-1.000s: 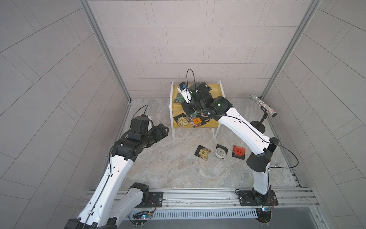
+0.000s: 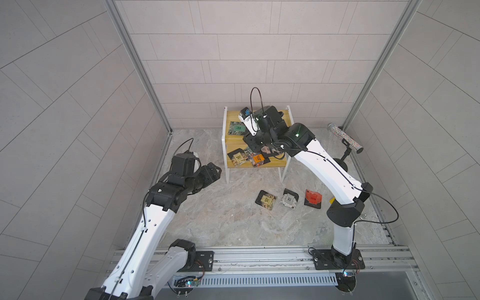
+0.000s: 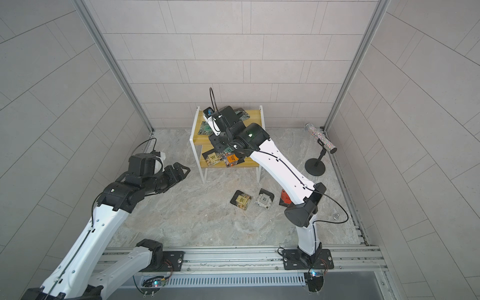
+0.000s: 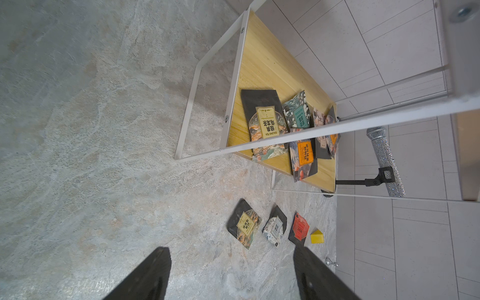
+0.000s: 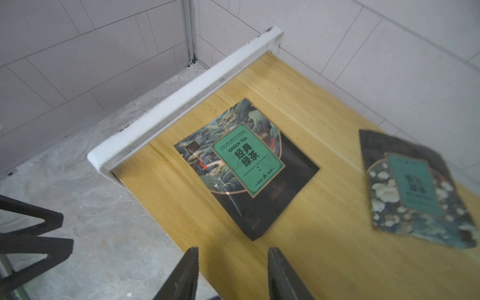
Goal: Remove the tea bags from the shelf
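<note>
On the top board of the shelf (image 5: pixel 320 220), a green-labelled tea bag (image 5: pixel 247 160) lies flat near the left end. Another teal-labelled bag (image 5: pixel 417 185) lies further right, blurred. My right gripper hovers by the board's front edge, short of the green tea bag, fingers apart and empty. The lower board carries a yellow-labelled bag (image 4: pixel 267 122), an orange-labelled one (image 4: pixel 302 152), a teal-labelled one (image 4: pixel 298 112) and others partly covered by the frame. Left of the shelf, my left gripper stands open, with only floor between its fingers.
Yellow- (image 2: pixel 266 199), white- (image 2: pixel 289 198) and red-labelled bags (image 2: pixel 313 198) lie on the floor before the shelf. A microphone on a stand (image 3: pixel 315 166) is to its right, beside a yellow block (image 4: pixel 317 237). Floor at the left front is clear.
In the top left view my right arm has shifted right over the shelf, uncovering more of the green-labelled bag on the top board. The left arm looks still.
</note>
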